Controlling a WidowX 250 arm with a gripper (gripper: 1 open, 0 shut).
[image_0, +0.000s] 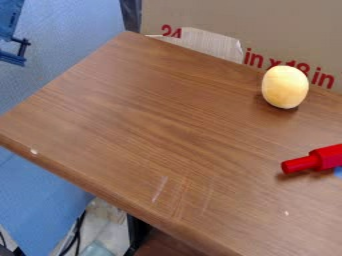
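Note:
On the wooden table (147, 130) a pale yellow round object (285, 87), like a potato or fruit, stands near the back right. A red cylindrical object (311, 160) lies at the right edge, partly out of frame, with something blue behind it. A dark blue part of the robot (11, 45), perhaps the gripper, shows at the top left, off the table and cut by the frame; whether it is open or shut is unclear.
A cardboard box (214, 20) with red lettering stands along the back of the table. The left and middle of the tabletop are clear. Cables lie below the front left edge.

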